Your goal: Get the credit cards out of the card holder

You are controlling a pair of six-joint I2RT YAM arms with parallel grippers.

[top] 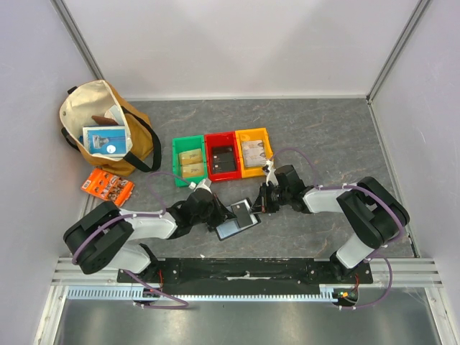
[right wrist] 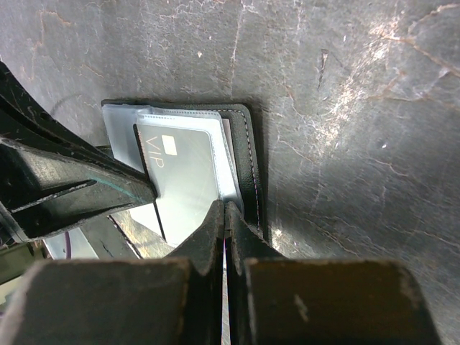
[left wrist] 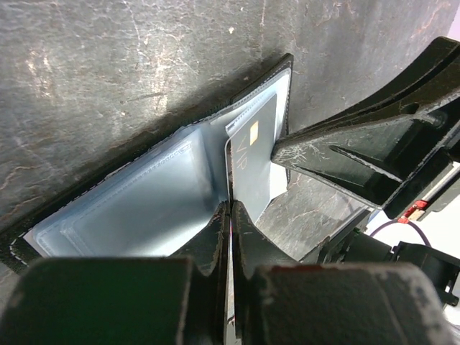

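The open card holder (top: 230, 226) lies on the table between my grippers, black with clear sleeves. A dark card marked VIP (left wrist: 253, 164) with a gold chip sits in its sleeves. My left gripper is shut, its tips at that card's edge beside the empty-looking clear sleeve. My right gripper is shut, its tips at the holder's sleeve edge beside the card (right wrist: 180, 172). Nothing clearly shows between either pair of fingers.
Green (top: 179, 144), red (top: 219, 137) and yellow (top: 251, 134) trays stand behind the holder. A tan bag (top: 129, 117) and an orange packet (top: 108, 185) lie at left. The right of the table is clear.
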